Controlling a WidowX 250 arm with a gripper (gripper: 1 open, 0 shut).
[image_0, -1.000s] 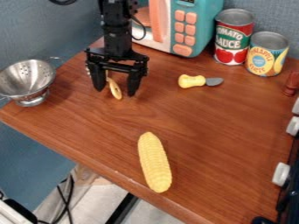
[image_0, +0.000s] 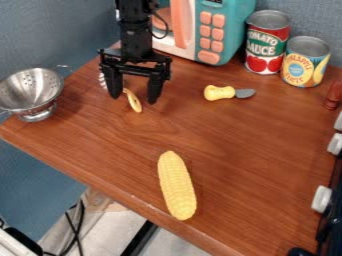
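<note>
My black gripper (image_0: 134, 89) stands open near the back left of the wooden table, its two fingers either side of the yellow handle of a white-bristled brush lying just below them. A corn cob (image_0: 178, 184) lies at the front middle. A yellow-handled spreader (image_0: 221, 93) lies right of the gripper.
A steel colander (image_0: 30, 95) sits at the left edge. A toy microwave (image_0: 211, 30), a tomato can (image_0: 266, 45), a second can (image_0: 305, 62) and a red shaker (image_0: 335, 95) line the back and right. A black appliance (image_0: 329, 210) is at right. The table's middle is clear.
My gripper has risen slightly over the last second, so more of the yellow piece below it shows. The objects on the table look unmoved.
</note>
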